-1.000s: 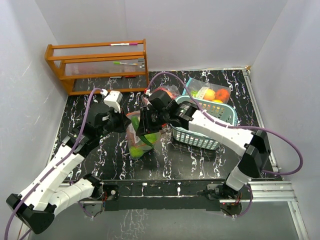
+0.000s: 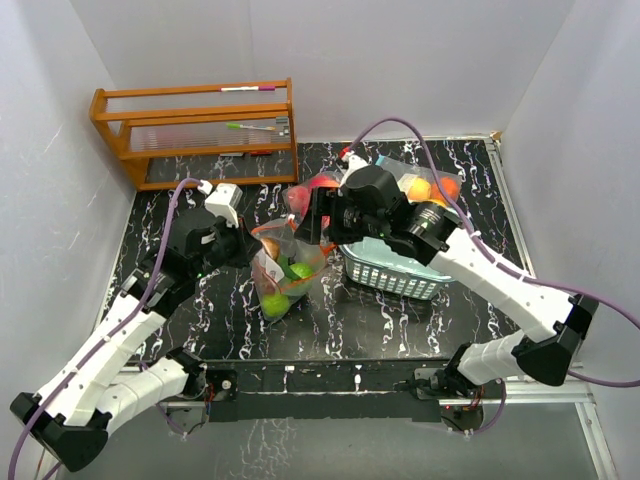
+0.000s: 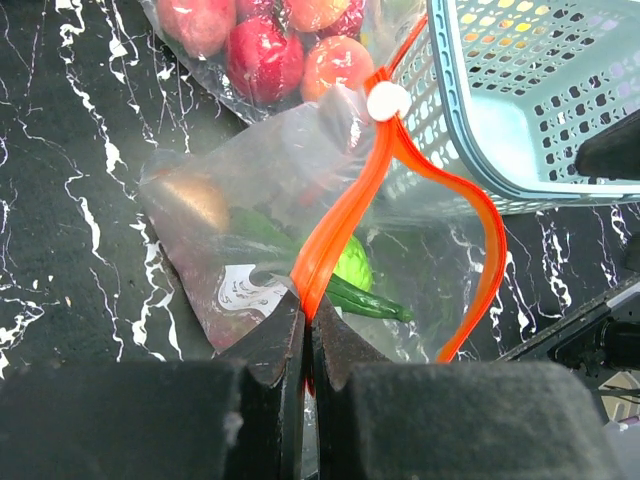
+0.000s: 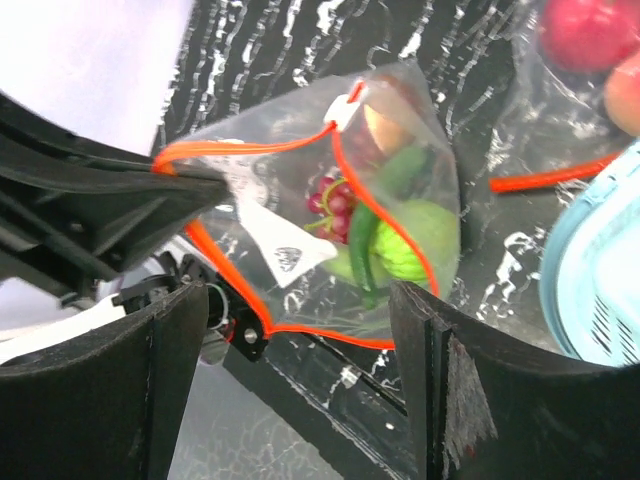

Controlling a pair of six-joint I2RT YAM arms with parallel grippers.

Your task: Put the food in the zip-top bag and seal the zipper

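Note:
The clear zip top bag (image 2: pixel 285 270) with an orange zipper holds green cucumbers (image 4: pixel 365 232), grapes (image 4: pixel 336 205), a round green vegetable (image 4: pixel 415 245) and a tan item (image 4: pixel 384 130). My left gripper is shut at the bag's zipper (image 3: pixel 340 220), pinching its edge. My right gripper (image 2: pixel 318 215) is open above the bag, with nothing visible between its fingers.
A pale basket (image 2: pixel 395 280) stands right of the bag, with bagged fruit (image 2: pixel 430 188) behind it. Another fruit bag (image 3: pixel 265 60) lies behind the zip bag. A wooden rack (image 2: pixel 190 110) is at the back left.
My right gripper has moved right and up from over the bag. The long cucumber that it held over the bag now lies inside it.

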